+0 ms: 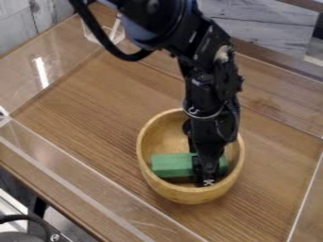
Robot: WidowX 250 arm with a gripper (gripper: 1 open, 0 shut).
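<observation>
A round yellow-tan bowl point(164, 184) stands on the wooden table toward the front right. A green block point(173, 164) lies inside it. My black gripper point(209, 170) reaches down into the bowl from above, shut on the block at its right part. The dark fingers hide that part of the block.
The wooden table point(89, 113) is clear to the left. A clear object stands at the back left edge, a grey wall behind. Dark cables are at the lower left corner.
</observation>
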